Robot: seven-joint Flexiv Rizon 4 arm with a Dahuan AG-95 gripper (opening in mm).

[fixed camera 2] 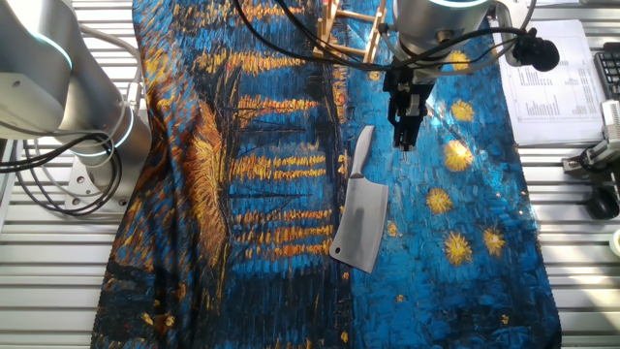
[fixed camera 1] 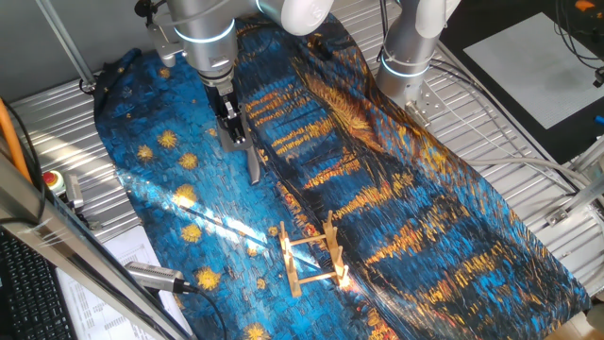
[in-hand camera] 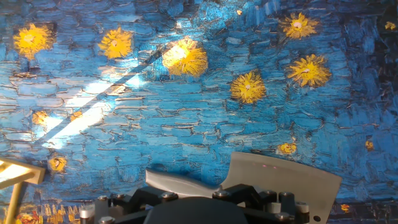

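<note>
A metal cleaver lies flat on the painted cloth, its handle pointing towards the wooden rack. In the wrist view the cleaver is at the bottom, partly covered by the gripper. My gripper hangs above the cloth beside the handle, apart from it in exterior view 2. From the wrist, the gripper looks open, its finger parts spread to either side. Exterior view 1 shows the gripper in front of part of the cleaver. Nothing shows held. A small wooden rack stands on the cloth.
The blue and orange cloth covers the table with a few folds. My arm's base stands at its edge. Papers and a keyboard lie outside it. Blue cloth on the star-patterned side is mostly clear.
</note>
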